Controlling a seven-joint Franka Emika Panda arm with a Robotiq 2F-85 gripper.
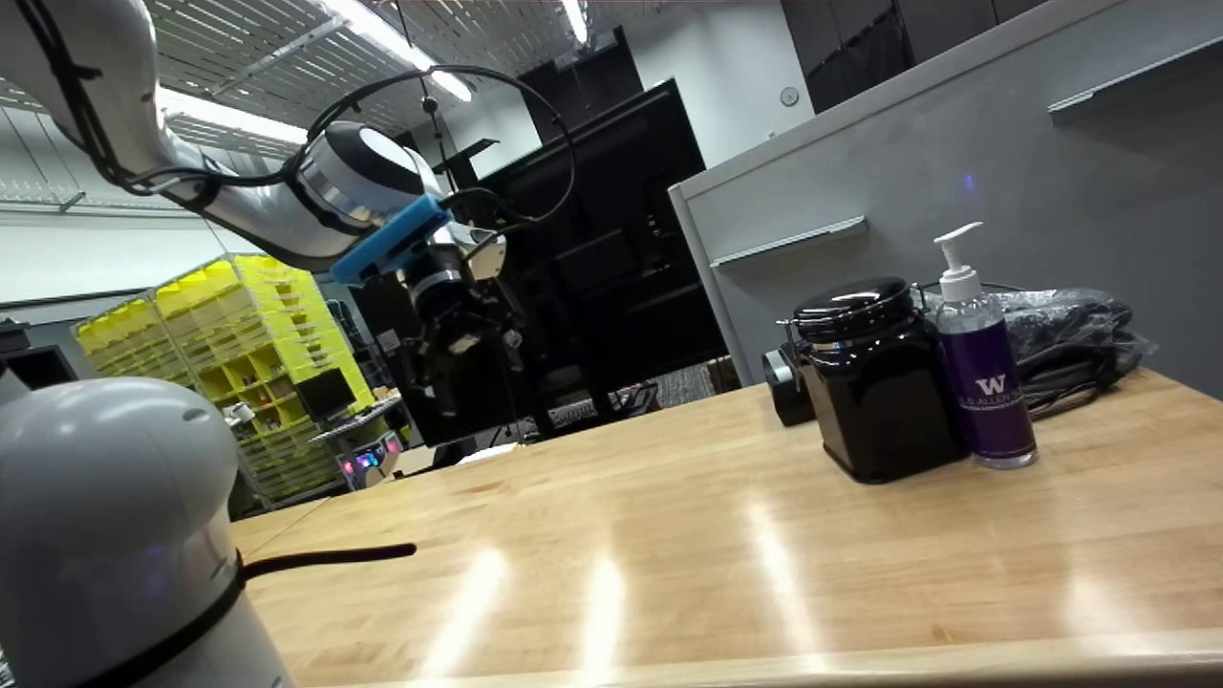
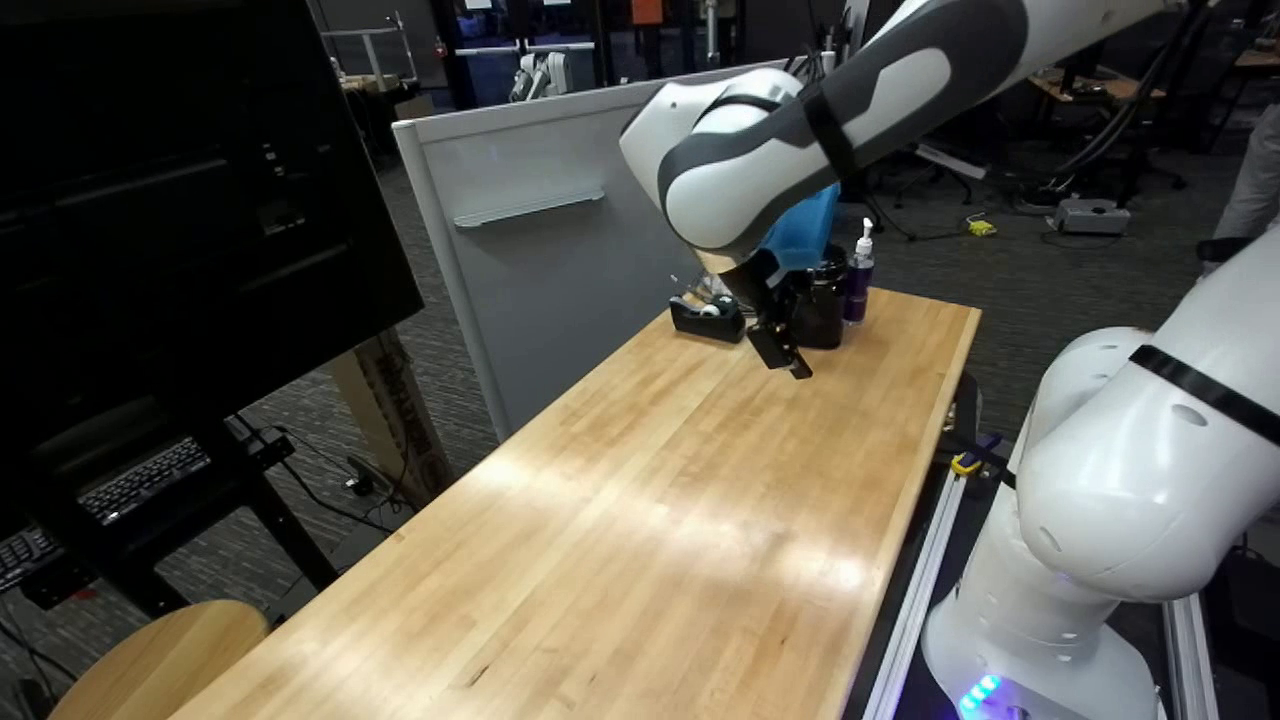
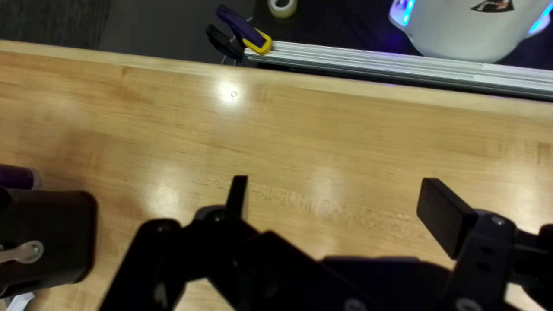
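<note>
In the wrist view my gripper is open, its two black fingers wide apart with only bare wood showing between them. Exterior view 1 has the gripper (image 1: 476, 373) high over the wooden table, well left of the objects on it. A shiny black lidded jar (image 1: 877, 396) stands upright on the table. Beside it is a clear pump bottle with a purple label (image 1: 986, 378). The jar (image 3: 46, 238) appears at the left edge of the wrist view, outside the fingers, with part of the bottle (image 3: 18, 177) above it.
Behind the jar sits a black tape dispenser (image 2: 708, 317). A plastic-wrapped dark bundle (image 1: 1066, 333) lies behind the bottle. A grey partition (image 1: 975, 195) borders the table. Most of the tabletop (image 2: 672, 516) is clear. A clamp (image 3: 241, 31) sits by the robot-side edge.
</note>
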